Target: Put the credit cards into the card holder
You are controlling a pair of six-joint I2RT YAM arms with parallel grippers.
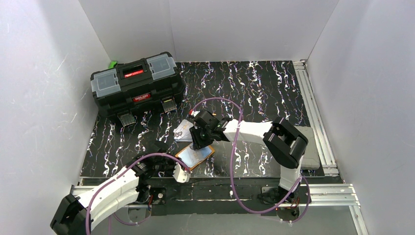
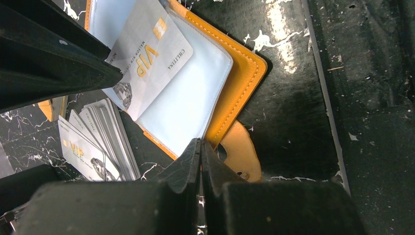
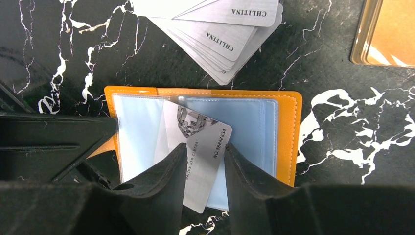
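Observation:
The open card holder (image 1: 201, 155), orange with pale sleeves, lies near the table's front edge. A silver VIP card (image 2: 155, 58) rests slantwise over its sleeve page (image 2: 195, 88). In the right wrist view my right gripper is part open above that card (image 3: 203, 171), its fingertips on either side with a gap between. My left gripper is shut at the page's edge; whether the thin edge is pinched cannot be told. A fanned stack of cards lies beside the holder, also visible in the left wrist view.
A black toolbox (image 1: 139, 85) stands at the back left. An orange item (image 3: 389, 36) lies on the marble-patterned table past the card stack. A grey pad (image 1: 310, 147) sits at the right edge. The back right of the table is clear.

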